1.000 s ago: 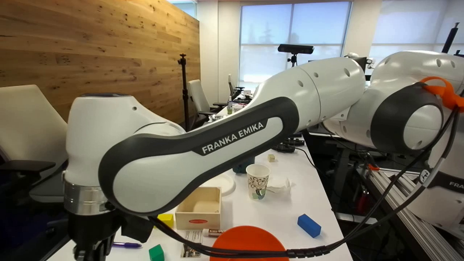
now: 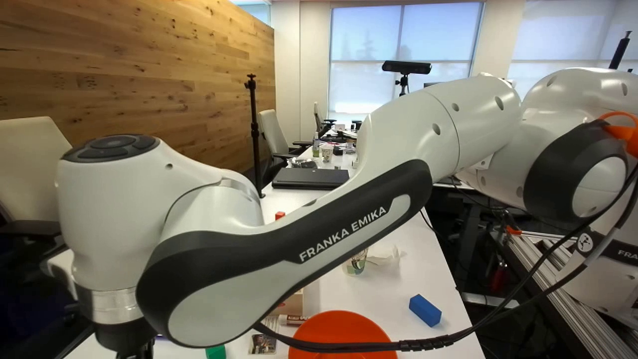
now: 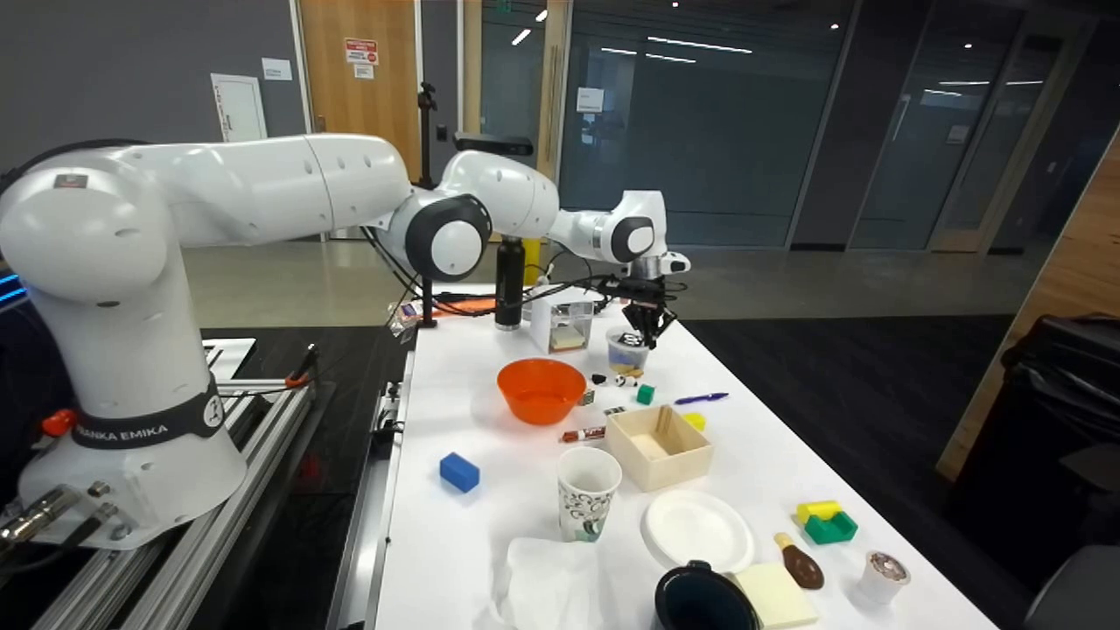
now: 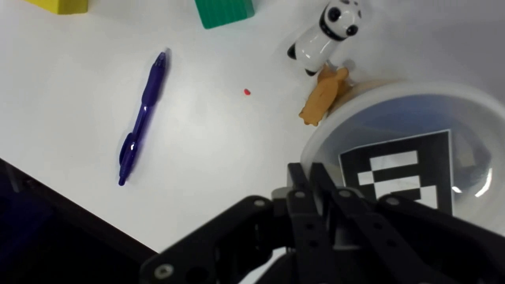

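Observation:
In the wrist view a translucent white tub [image 4: 407,90] stands at the right, with a black-and-white patterned card [image 4: 397,158] showing inside. My gripper is at the tub's left side, its fingers shut on the rim, one on each side of the wall. From exterior view 2, the tub [image 3: 626,352] rests near the table's far end and my gripper [image 3: 647,325] reaches down at its right edge. Exterior view 1 leaves the fingertips out of frame.
Close by the tub lie a panda figure [image 4: 322,40] and a small brown animal figure [image 4: 324,97]. A purple pen [image 4: 144,113] and a green block [image 4: 225,10] are left of them. An orange bowl [image 3: 541,388], wooden box [image 3: 659,446] and clear bin [image 3: 567,324] stand nearby.
In exterior view 1, my arm's hand end has dropped lower and shifted left. The forearm now covers most of the wooden box and part of the paper cup.

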